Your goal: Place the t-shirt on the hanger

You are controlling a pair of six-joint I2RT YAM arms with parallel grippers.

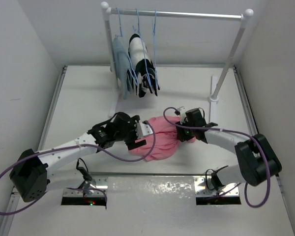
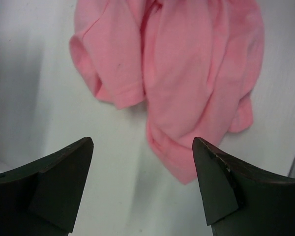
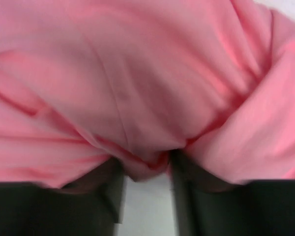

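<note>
The pink t-shirt [image 1: 163, 142] lies crumpled on the white table between my two arms. In the top view my left gripper [image 1: 139, 132] is over the shirt's left part. The left wrist view shows its fingers [image 2: 71, 182] wide apart, with bare table and the shirt's edge beyond them and nothing held. My right gripper is at the shirt's upper right part, its fingers close together. A fold of pink cloth bunches between their tips; blur hides whether they grip it. A blue hanger [image 1: 155, 46] hangs from the rail with no garment visible on it.
The white rack's rail [image 1: 187, 14] spans the back. A grey-blue garment [image 1: 122, 64] and a black-and-white one [image 1: 139, 56] hang at its left. Cables loop around both arms. Table stretches clear behind the shirt and at far left.
</note>
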